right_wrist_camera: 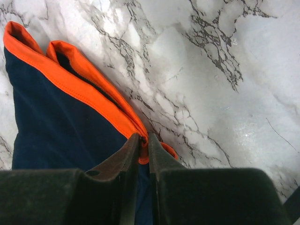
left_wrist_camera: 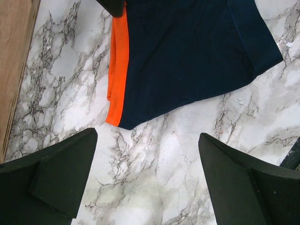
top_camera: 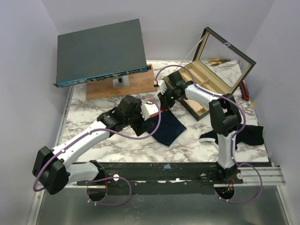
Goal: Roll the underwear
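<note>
The navy underwear [top_camera: 168, 129] with an orange waistband [left_wrist_camera: 117, 70] lies on the marble table between my arms. My left gripper is open at the underwear's near-left side, with only bare marble between its fingers. My right gripper is at the waistband's end, its fingertips close together on a folded bit of orange band [right_wrist_camera: 93, 96]; whether they are fully closed on it is hard to tell. The band's far part lies doubled in loose folds in the right wrist view.
A wooden stand [top_camera: 98, 91] with a dark network switch sits at the back left. An open compartment box [top_camera: 201, 82] stands right of the underwear. Dark cloth [top_camera: 251, 136] lies at the front right. Bare marble surrounds the underwear.
</note>
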